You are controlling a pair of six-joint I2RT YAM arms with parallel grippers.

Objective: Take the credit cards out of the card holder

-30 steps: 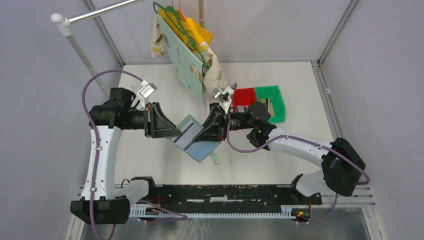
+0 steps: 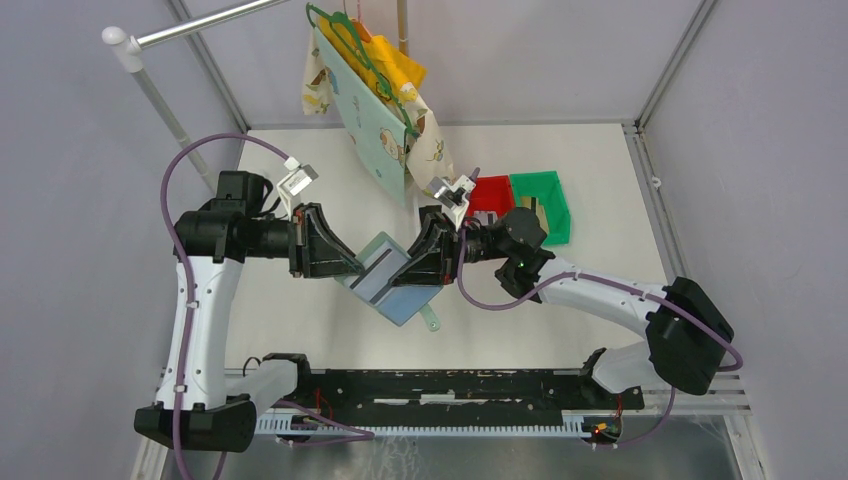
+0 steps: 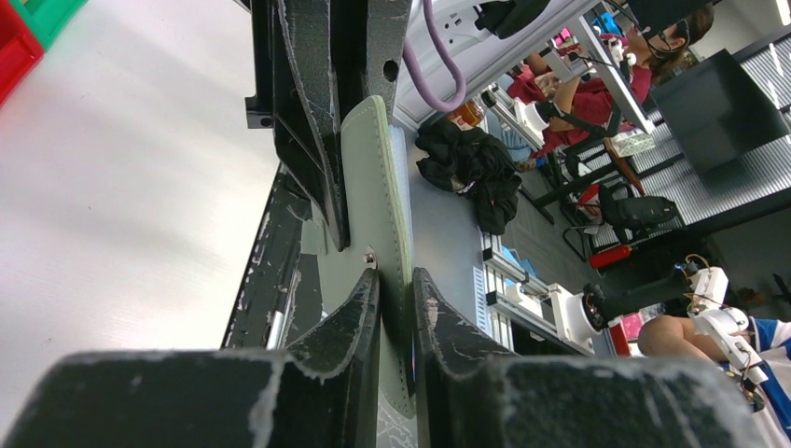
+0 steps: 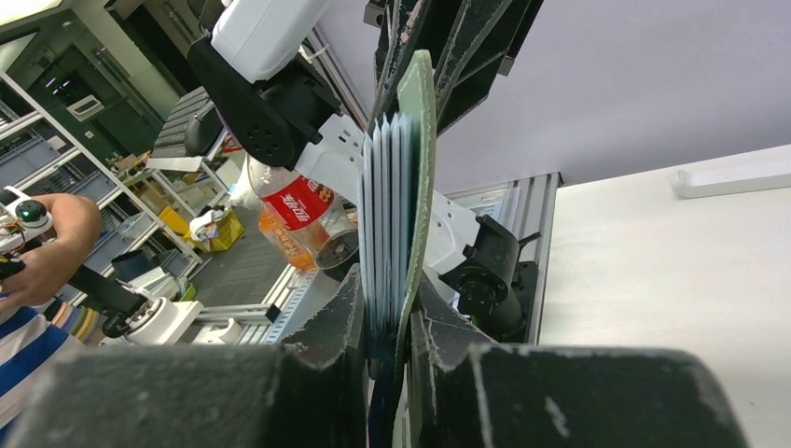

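Note:
A pale green card holder (image 2: 372, 290) with light blue card sleeves hangs tilted between both grippers above the table. My left gripper (image 2: 352, 264) is shut on its left side; in the left wrist view its fingertips (image 3: 364, 308) grip the green cover (image 3: 378, 187). My right gripper (image 2: 402, 272) reaches over the holder's right side. In the right wrist view the stack of sleeves (image 4: 384, 215) runs down between the right fingers, close on both sides; whether they grip it is hard to tell. A strap (image 2: 430, 320) sticks out below the holder.
A red bin (image 2: 492, 187) and green bin (image 2: 555, 190) stand at the back right. Clothes on hangers (image 2: 365, 110) hang at the back. The table (image 2: 600, 280) is otherwise mostly clear.
The right gripper and holder have shifted very slightly downward and right in the top view; otherwise little differs.

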